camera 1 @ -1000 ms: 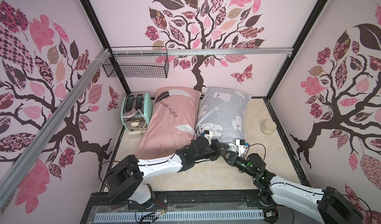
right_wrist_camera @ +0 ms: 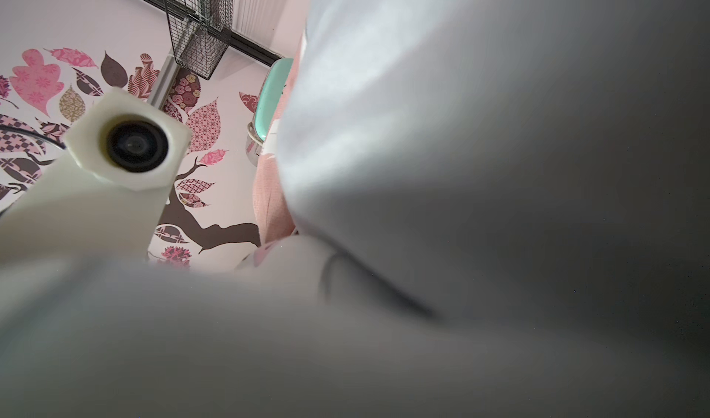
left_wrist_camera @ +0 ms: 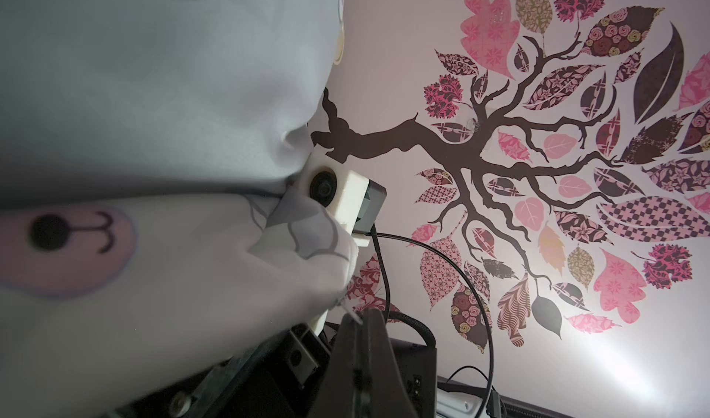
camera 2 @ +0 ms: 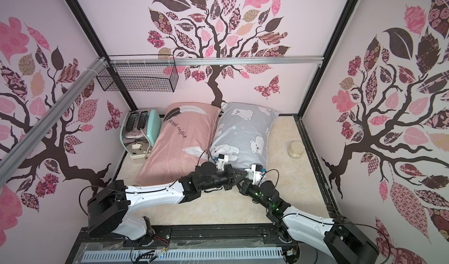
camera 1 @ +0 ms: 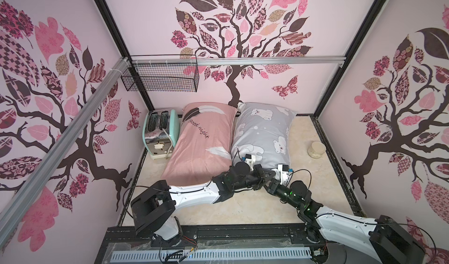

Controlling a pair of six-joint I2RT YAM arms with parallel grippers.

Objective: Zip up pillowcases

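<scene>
The grey pillowcase with white bears [camera 1: 262, 133] lies right of the pink pillowcase [camera 1: 201, 137]. Both my grippers meet at its near edge. In the left wrist view my left gripper is shut at the grey fabric's bunched end, where a small pale tab or edge shows by the tips; whether it grips this cannot be told. My right gripper [camera 1: 271, 182] is at the same edge; grey cloth fills the lower right wrist view and hides its fingers, and the zipper is not clearly visible.
A mint toaster [camera 1: 159, 133] stands at the far left, a round beige container [camera 1: 316, 149] on the right. A wire basket [camera 1: 159, 76] hangs on the back rail. The front strip of the table [camera 1: 252, 210] is bare.
Over the last second my left arm has shifted slightly to the right at the grey pillow's near edge. My right arm has shifted slightly too.
</scene>
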